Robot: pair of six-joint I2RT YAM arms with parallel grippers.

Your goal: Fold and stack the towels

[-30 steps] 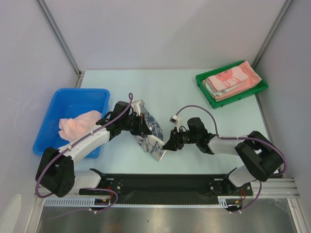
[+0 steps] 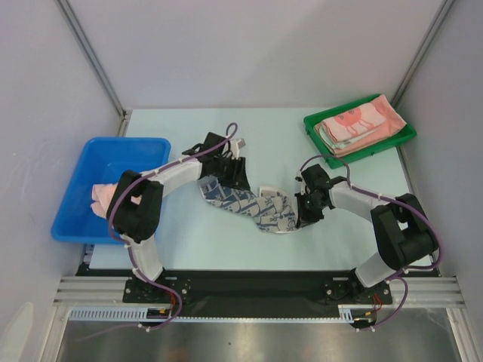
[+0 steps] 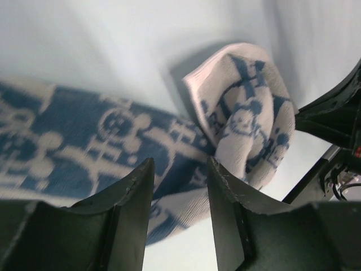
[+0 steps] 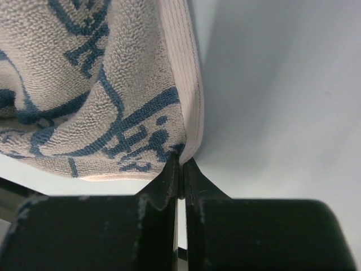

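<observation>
A blue-and-beige patterned towel [image 2: 230, 200] lies crumpled across the middle of the white table. Its right part is bunched and drawn out toward my right gripper, which is shut on the towel's corner [image 4: 190, 113]. My left gripper hovers over the towel with its fingers [image 3: 138, 189] spread, nothing gripped between them. In the left wrist view, a pale-edged fold [image 3: 242, 135] rises beyond the fingertips, near the right gripper's dark fingers. From the top, the left gripper partly hides the towel's back-left end.
A blue bin [image 2: 109, 154] on the left holds a crumpled pink towel [image 2: 106, 200]. At the back right, a green basket [image 2: 311, 127] holds folded pink and white towels [image 2: 355, 124]. Bare table [image 2: 256, 136] shows behind and in front of the patterned towel.
The left gripper has moved right. The right gripper has moved right and now grips the corner tightly; the towel's right part is drawn out that way.
</observation>
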